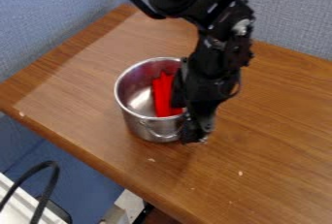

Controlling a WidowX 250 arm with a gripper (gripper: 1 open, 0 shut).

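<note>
A steel pot (135, 112) stands on the wooden table, with a red block (163, 94) inside it. My black gripper (200, 113) is down at the pot's right side, overlapping it and hiding much of the pot and part of the block. Its fingertips are dark and crowded; whether they are open or shut on anything cannot be made out.
The bare table (266, 150) is clear to the right and at the back left. Blue padded walls stand behind and at the left. A white object with a black cable (49, 184) lies below the table's left edge.
</note>
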